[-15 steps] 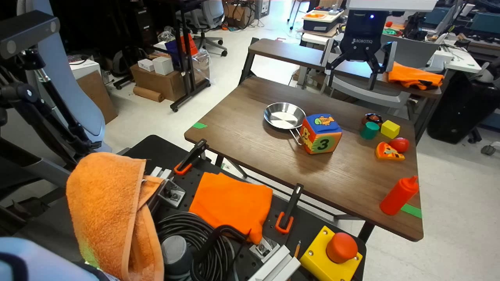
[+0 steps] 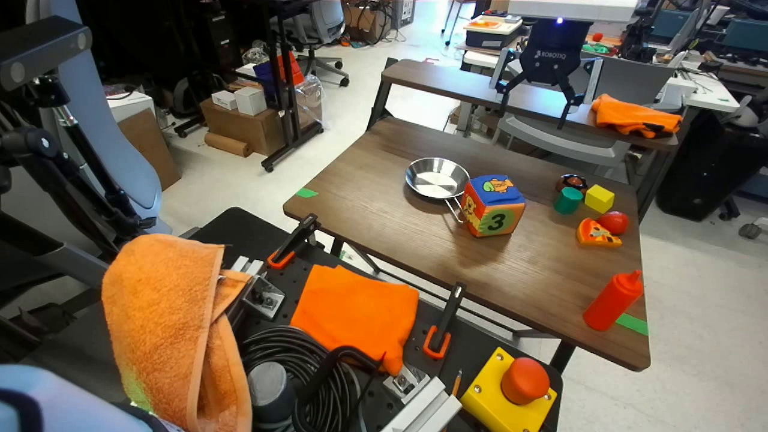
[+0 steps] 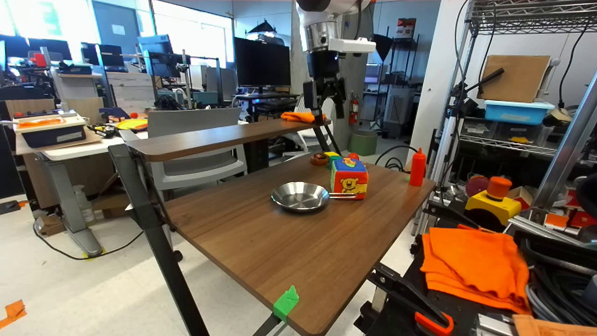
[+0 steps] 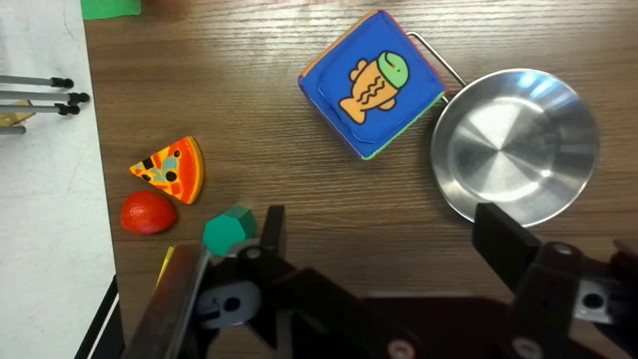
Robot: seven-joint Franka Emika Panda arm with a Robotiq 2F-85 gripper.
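My gripper (image 2: 533, 117) hangs in the air over the far side of the brown table (image 2: 389, 216), its fingers spread wide with nothing between them. In the wrist view a soft blue-topped cube (image 4: 374, 84) with a fish picture lies ahead of the fingers. Against the cube, or very close to it, is the wire handle of a shiny steel pan (image 4: 508, 149); the pan is empty. Towards one end of the table are a pizza slice (image 4: 176, 170), a red round toy (image 4: 147, 213), a green block (image 4: 227, 232) and a yellow block (image 2: 599, 198).
A red squeeze bottle (image 2: 613, 301) stands near the table's corner. Beside the green block sits a small brown round item (image 2: 572, 182). A raised shelf (image 2: 461, 85) runs along the far edge, bearing an orange cloth (image 2: 633, 115). The table's other end is bare.
In exterior view 1 my gripper has shifted slightly up and to the left and tilted a little. Its fingers remain spread. The objects on the table have not moved.
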